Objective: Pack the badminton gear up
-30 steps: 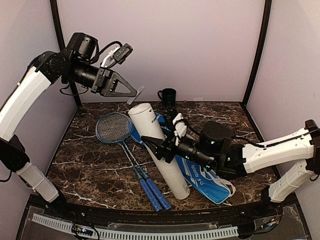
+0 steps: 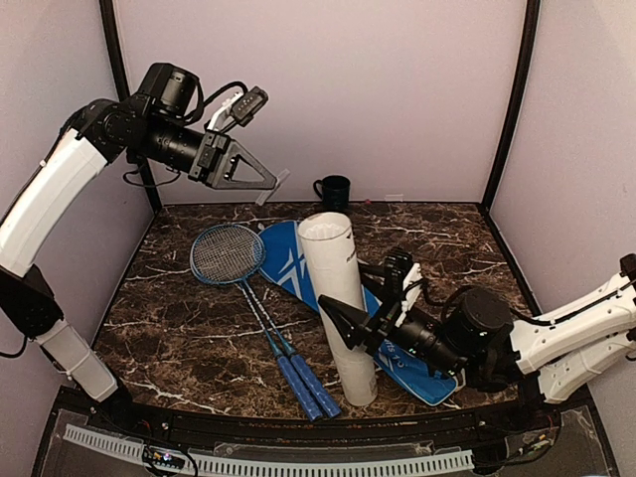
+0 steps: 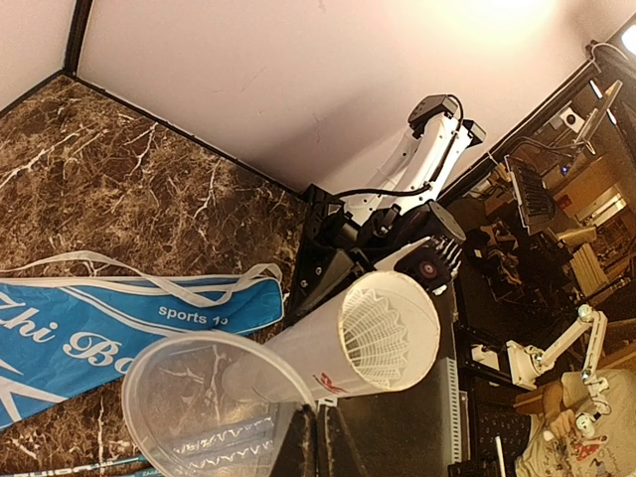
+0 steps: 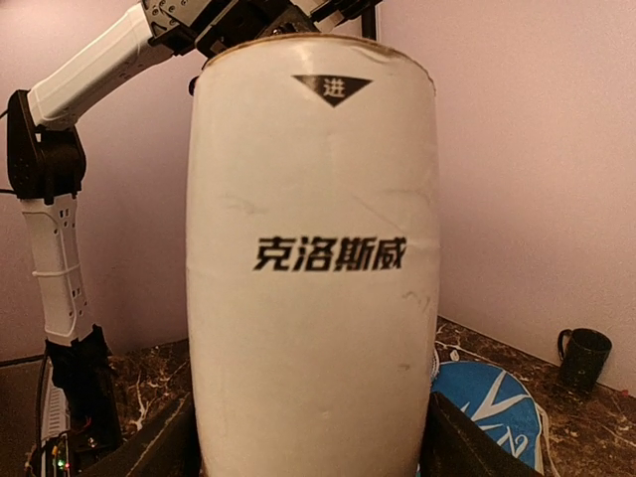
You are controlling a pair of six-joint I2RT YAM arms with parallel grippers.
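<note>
My left gripper (image 2: 268,183) is shut on the thin rim of a clear plastic lid (image 3: 204,402), held up at the upper left of the tube. The white shuttlecock tube (image 2: 336,273) stands nearly upright, its open mouth showing white shuttlecocks (image 3: 376,338) inside. My right gripper (image 2: 343,323) has its fingers on either side of the tube; whether they press on it cannot be told. Two rackets with blue handles (image 2: 303,383) lie left of the tube, and one strung head (image 2: 228,253) shows. Behind the tube lies the blue racket bag (image 2: 286,260), flat and partly covered.
A dark mug (image 2: 335,193) is at the back of the marble-patterned table, by the rear wall. Bare table (image 2: 164,338) is left of the rackets. The right arm lies over the table's right part.
The tube has turned from a leftward lean to nearly upright, its top shifting right and slightly down. My right gripper moved right with it. The left arm and lid have barely shifted.
</note>
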